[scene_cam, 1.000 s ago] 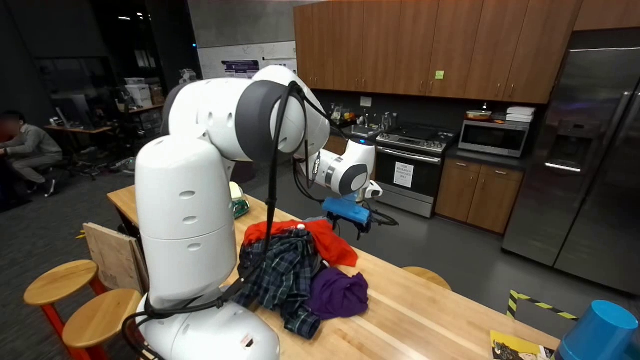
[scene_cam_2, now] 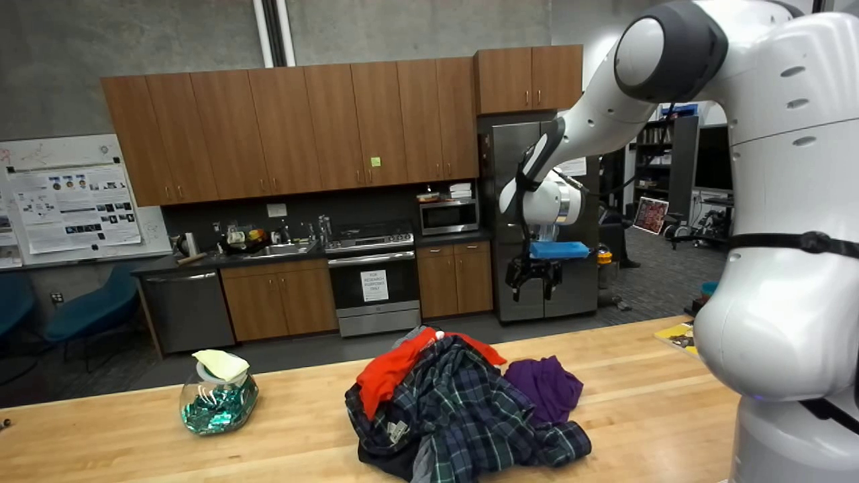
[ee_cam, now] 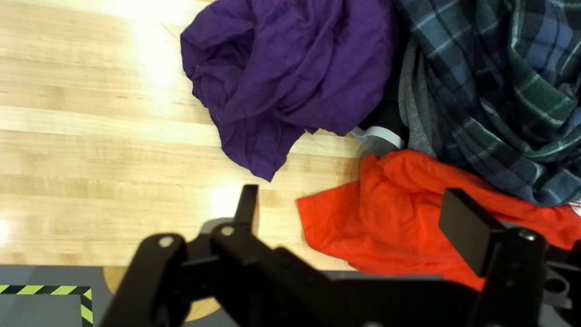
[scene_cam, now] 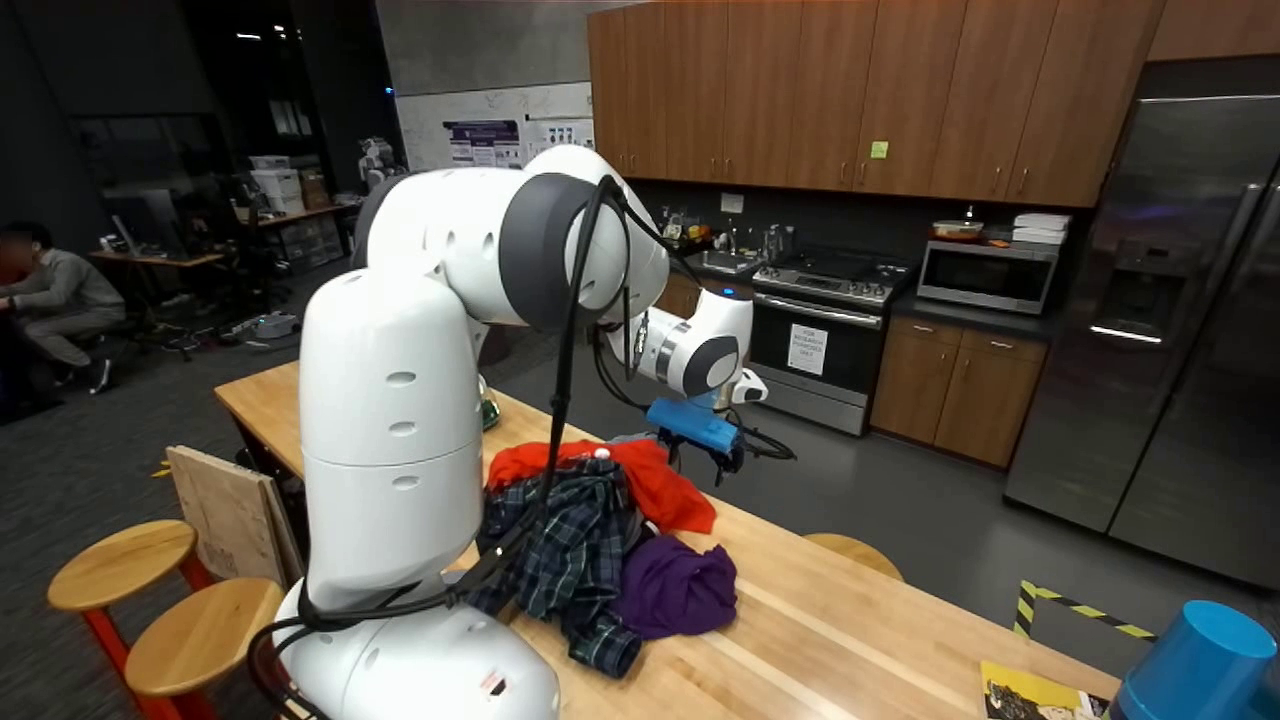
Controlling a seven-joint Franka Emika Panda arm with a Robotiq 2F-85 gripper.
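My gripper is open, its two dark fingers wide apart with nothing between them. It hangs above the table's far edge, clear of the clothes. Below it in the wrist view a red cloth (ee_cam: 381, 229) spreads near the table edge, partly behind the right finger. A crumpled purple cloth (ee_cam: 305, 71) lies on bare wood beyond it. The dark green and blue plaid shirt (scene_cam_2: 483, 402) is heaped over black and grey fabric in exterior view 2, with the red cloth behind it and the purple one to its right.
On the left of exterior view 2, a glass jar (scene_cam_2: 217, 402) with green contents and a yellow piece on top stands apart. A blue cup (scene_cam: 1206, 660) and a yellow magazine (scene_cam: 1038, 694) sit at the table's other end. Between lies bare tabletop (scene_cam: 840, 624).
The arm's upper links have shifted slightly to the right in exterior view 1. The gripper has hardly moved, and the clothes lie as before.
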